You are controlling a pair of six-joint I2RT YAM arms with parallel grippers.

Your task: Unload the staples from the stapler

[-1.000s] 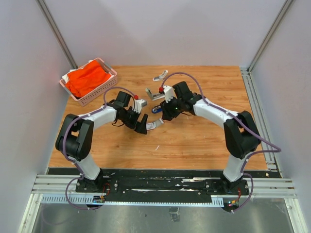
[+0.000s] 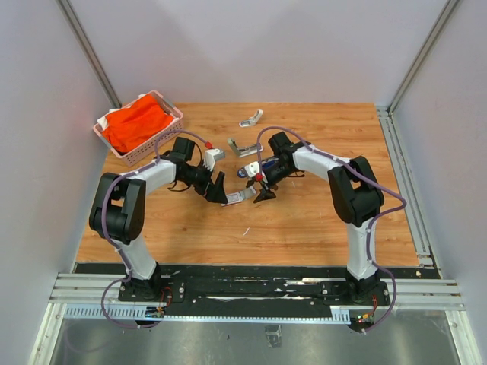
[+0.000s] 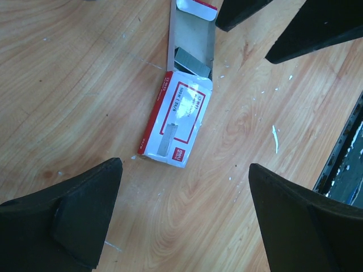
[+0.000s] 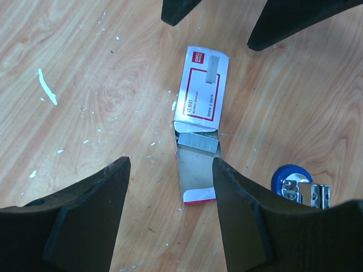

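Observation:
Between my grippers lies a white-and-red staple box (image 2: 233,198) (image 3: 176,119) (image 4: 199,93), its grey tray pulled out with a strip of staples (image 4: 197,142) inside. My left gripper (image 2: 215,190) hangs open beside the box's printed end. My right gripper (image 2: 262,194) is open over the tray end, nothing between its fingers. In the right wrist view a blue and silver object (image 4: 289,185) lies beside the tray. A grey stapler (image 2: 245,150) lies behind them in the top view.
A pink basket (image 2: 138,151) with orange cloth (image 2: 137,122) stands at the back left. A small pale object (image 2: 251,119) lies at the back middle. Small white scraps (image 4: 47,85) are on the wood; the front of the table is clear.
Both grippers have shifted: the left slightly leftward from the box, the right down in the top view, toward the table's front.

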